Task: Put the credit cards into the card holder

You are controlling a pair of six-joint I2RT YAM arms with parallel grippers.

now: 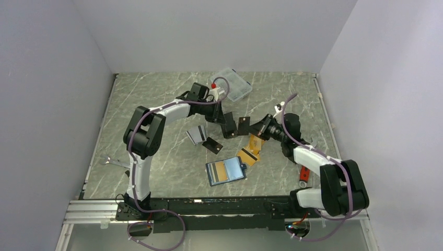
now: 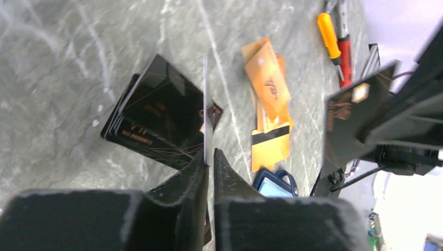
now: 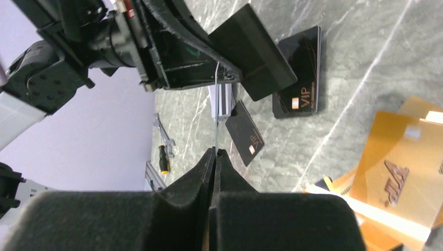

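Note:
A black card (image 2: 205, 94) stands edge-on at my left gripper, against its left fingertip. The fingertips are slightly apart, with a narrow gap beside the card. Below lies a small pile of black cards (image 2: 162, 102), clear of the fingers. My right gripper is shut on another black card (image 3: 217, 107), seen as a thin line; this black card (image 1: 243, 125) shows broadside from above. Near the table's front, the blue card holder (image 1: 226, 171) lies spread, with gold and grey cards in its left part and a pale right side.
Gold cards (image 1: 248, 156) lie right of centre, silver cards (image 1: 197, 135) left, and several black cards (image 1: 212, 145) between. Behind stands a clear plastic box (image 1: 232, 85). Tools lie at both sides, including a red tool (image 1: 304, 175).

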